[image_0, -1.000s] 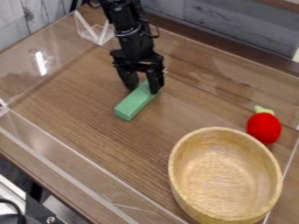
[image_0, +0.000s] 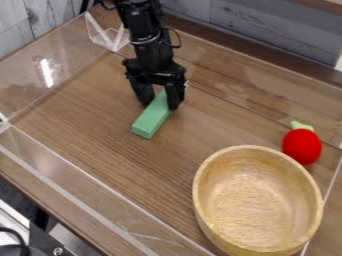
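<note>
The black gripper (image_0: 156, 92) hangs down from the top of the camera view over a green rectangular block (image_0: 154, 119) lying on the wooden table. Its fingers stand apart around the upper end of the block; whether they touch it I cannot tell.
A large tan bowl (image_0: 257, 202) fills the lower right. A red tomato-like object (image_0: 302, 147) with a pale green top lies at the right, above the bowl. The left and middle of the table (image_0: 80, 140) are mostly clear, with a clear plastic edge at the far left.
The gripper has shifted very slightly over the block's upper end. The block, bowl and red object look unmoved.
</note>
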